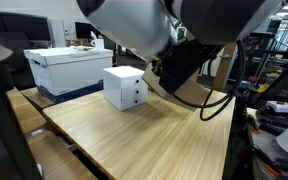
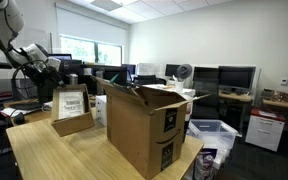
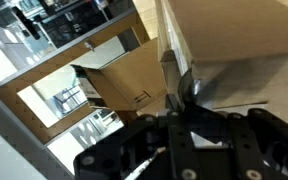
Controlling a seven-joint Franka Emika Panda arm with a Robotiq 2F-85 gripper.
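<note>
My gripper is shut on a thin cardboard edge of an open brown box. In the wrist view, the box's wall (image 3: 239, 28) fills the upper right, and its edge runs down between the fingers. Seen in exterior view 2, this box (image 2: 72, 120) stands tilted at the far left of the table, its opening facing the camera. The arm (image 2: 29, 58) reaches it from the left. In exterior view 1, a tilted cardboard panel (image 1: 192, 108) shows under the large arm, which hides the fingertips.
A tall open carton (image 2: 149, 135) stands on the right of the table. A small white box (image 1: 124, 88) is near the back, with a lidded white storage box (image 1: 69, 70) behind. The wooden tabletop's front is bare.
</note>
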